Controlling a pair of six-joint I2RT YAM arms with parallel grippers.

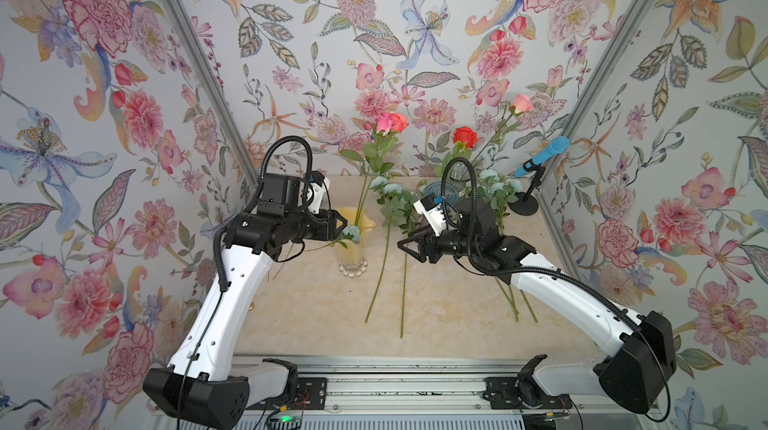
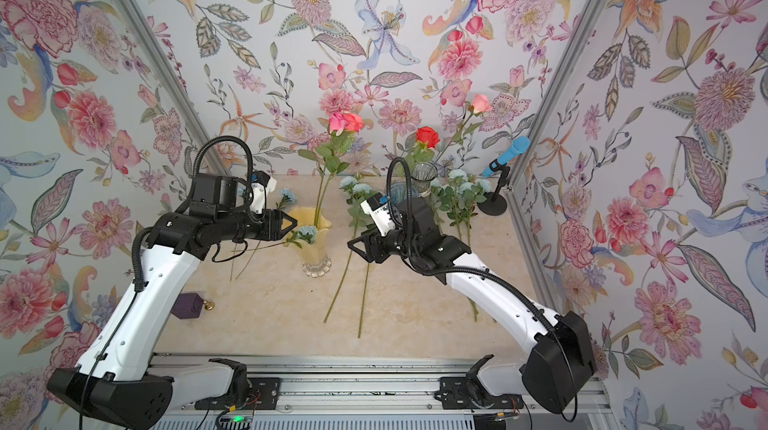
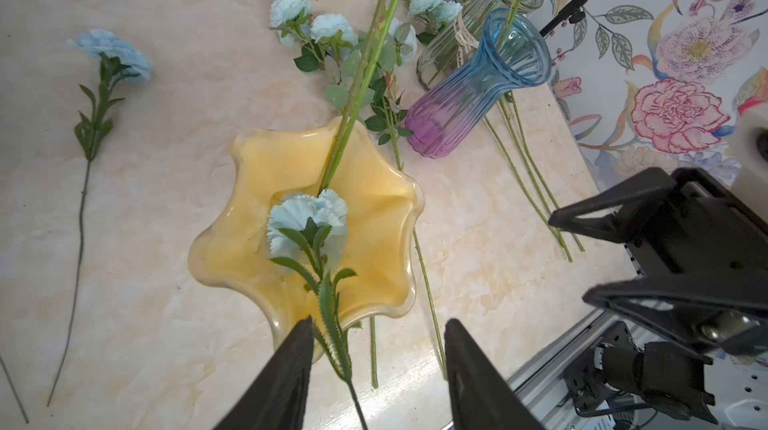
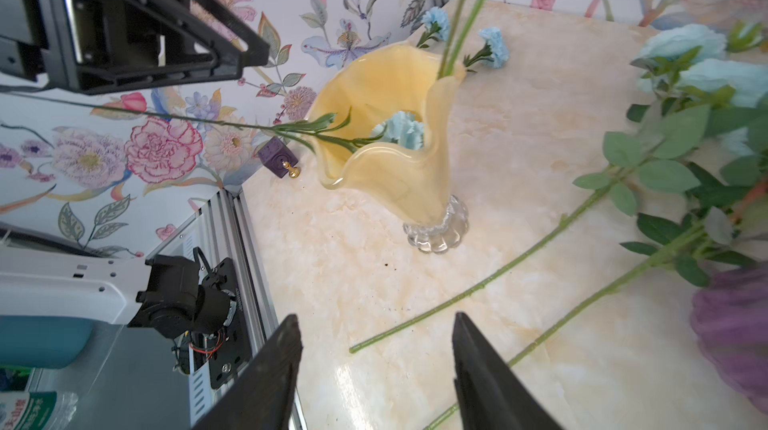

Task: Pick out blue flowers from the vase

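Observation:
The yellow vase (image 1: 352,254) holds tall pink and red roses and a blue carnation (image 3: 308,218), whose stem leans out over the rim. My left gripper hangs above the vase by that stem, open with nothing between its fingers. My right gripper stands open to the right of the vase, over stems lying on the table. Pale blue flowers (image 3: 332,29) lie behind the vase, and another blue carnation (image 3: 112,53) lies on the table to its left.
A blue-purple vase (image 3: 456,97), a clear vase (image 2: 424,173) and a blue tube on a black stand (image 2: 504,153) stand at the back right. A small purple box (image 2: 186,306) sits at left. The front table is fairly clear.

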